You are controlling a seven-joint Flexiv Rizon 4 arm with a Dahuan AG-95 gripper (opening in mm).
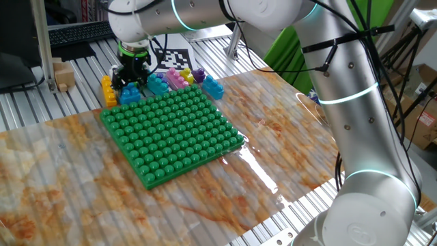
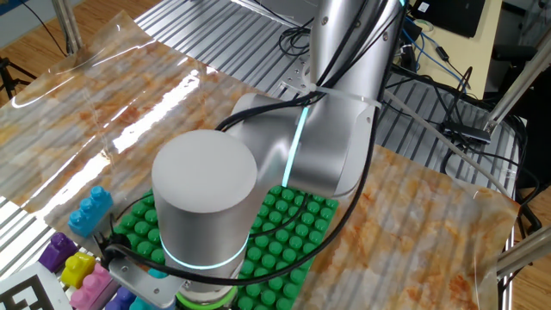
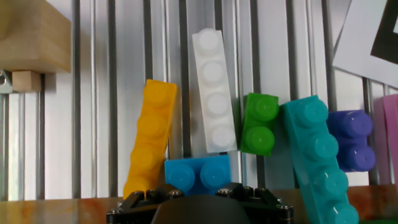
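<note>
My gripper (image 1: 130,79) hangs at the far edge of the green baseplate (image 1: 171,133), low over the blue brick (image 1: 129,93). Its fingers look spread apart. In the wrist view, the blue brick (image 3: 198,174) lies ahead of the gripper between its two sides, partly hidden by the gripper body. I cannot tell whether the fingers touch it. To its left lies a long yellow brick (image 3: 150,127). A long white brick (image 3: 214,93), a small green brick (image 3: 259,124) and a long teal brick (image 3: 320,158) lie beyond and to the right.
A purple brick (image 3: 351,140) sits beside the teal one. Wooden blocks (image 1: 63,75) stand at the left, and a marker sheet (image 1: 174,60) lies behind the bricks. Another blue brick (image 2: 90,211) rests past the plate's corner. The marbled sheet (image 1: 61,178) is clear in front.
</note>
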